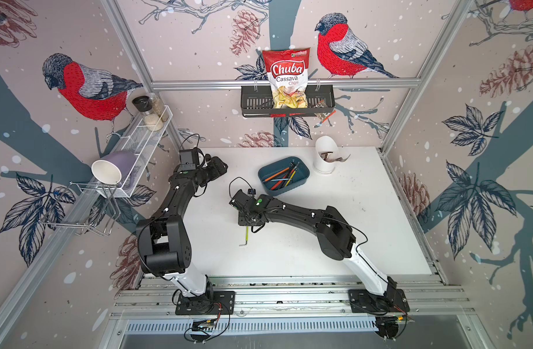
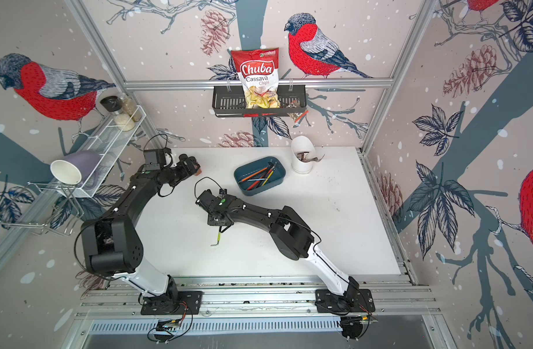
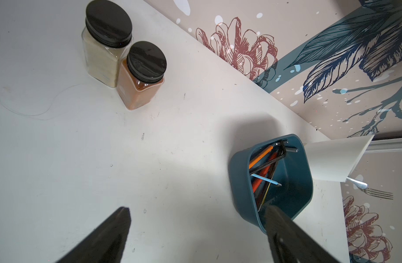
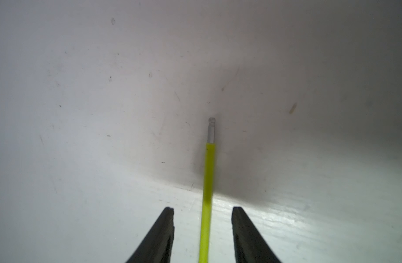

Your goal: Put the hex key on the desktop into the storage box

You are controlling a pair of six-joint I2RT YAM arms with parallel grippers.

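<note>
A yellow hex key [image 4: 207,184] lies on the white desktop, with my right gripper open just over it, a finger on each side of it in the right wrist view. In the top left view that gripper hides part of the key [image 1: 246,235]. My left gripper is open and empty above the back left of the desk. The blue storage box [image 1: 266,168] stands at the back middle, holding several pens and dark tools.
Two dark-lidded jars [image 3: 139,87] stand at the back left. A white holder with cutlery [image 1: 324,167] is right of the box. A wire shelf [image 1: 132,157] hangs on the left wall. The desk's right side is clear.
</note>
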